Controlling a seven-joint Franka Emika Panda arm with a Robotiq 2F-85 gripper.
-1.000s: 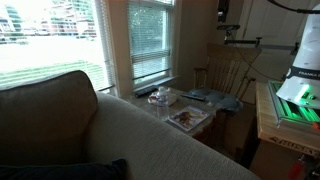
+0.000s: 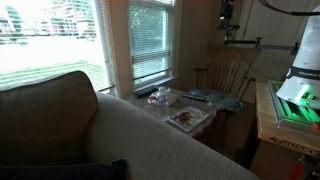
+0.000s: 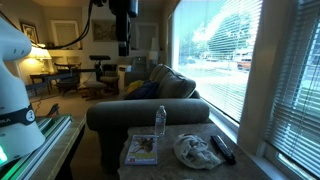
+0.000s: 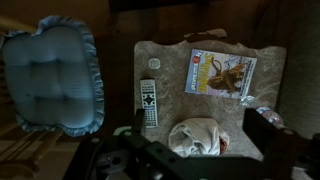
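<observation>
My gripper hangs high above a small table, its two dark fingers wide apart in the wrist view with nothing gripped between them. Below them is a crumpled whitish cloth or bag. A magazine with a colourful cover lies flat toward the table's far side in that view. Near the left edge rests a remote with pale buttons. The clear bottle stands upright beside the magazine in exterior view 2.
A cushioned chair stands beside the table. The sofa borders another side, and windows rise behind. Bare tabletop shows between the remote and magazine. A wooden bench is near the arm's base.
In exterior view 1 the hanging gripper sits slightly lower now. The things on the table have not moved.
</observation>
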